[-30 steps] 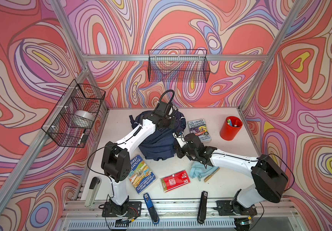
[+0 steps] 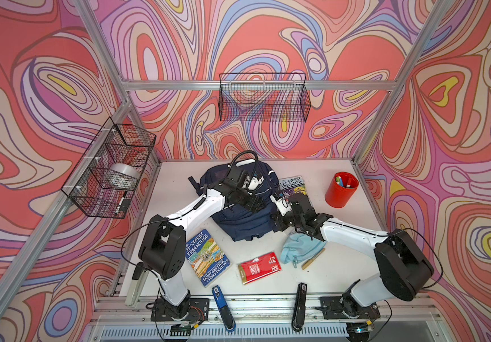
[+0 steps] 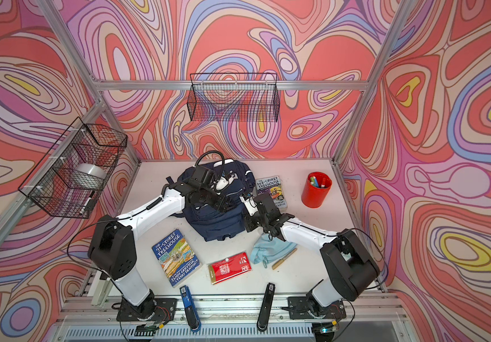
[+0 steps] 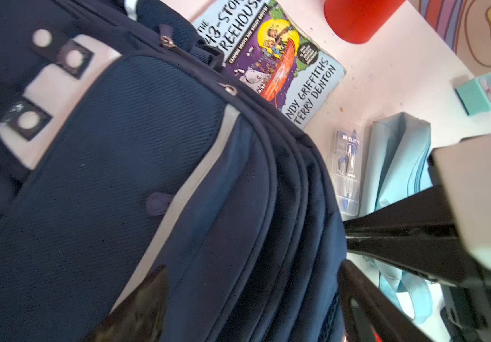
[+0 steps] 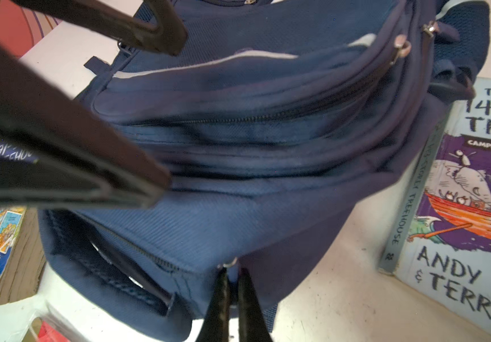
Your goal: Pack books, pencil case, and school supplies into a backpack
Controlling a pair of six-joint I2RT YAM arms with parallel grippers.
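Observation:
The navy backpack lies at the table's middle. Above its front panel my left gripper is open, with no fabric visibly pinched. My right gripper is at the bag's right front edge, shut on a small zipper pull; the fabric stretches toward it. A blue treehouse book lies front left, and another treehouse book lies right of the bag. At the front are a red flat pack and a light blue pouch.
A wooden stick lies beside the pouch. In the left wrist view, a clear stationery box lies by the pouch. The red bucket holding markers stands back right. Wire baskets hang on the frame. Bare table surrounds the bucket.
My right gripper has moved right, and the backpack's front right part has shifted with it. The left gripper has come forward and slightly right over the bag.

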